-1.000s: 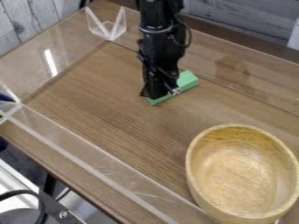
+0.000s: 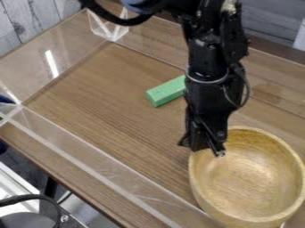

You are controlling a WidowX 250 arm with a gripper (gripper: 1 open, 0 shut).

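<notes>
My black gripper point(image 2: 201, 142) is low at the right, its tip at the left rim of a large tan round bowl point(image 2: 248, 183). It looks shut; whether anything is between its fingers is hard to see. A green block point(image 2: 166, 92) lies on the wooden table behind the gripper, partly hidden by the arm.
The table's left half point(image 2: 89, 116) is bare wood, with clear strips along its edges. A clear plastic piece point(image 2: 107, 27) stands at the back left. Cables and a dark device lie off the table at the lower left.
My gripper has moved from over the green block toward the viewer and right, down to the bowl's rim. More of the green block now shows.
</notes>
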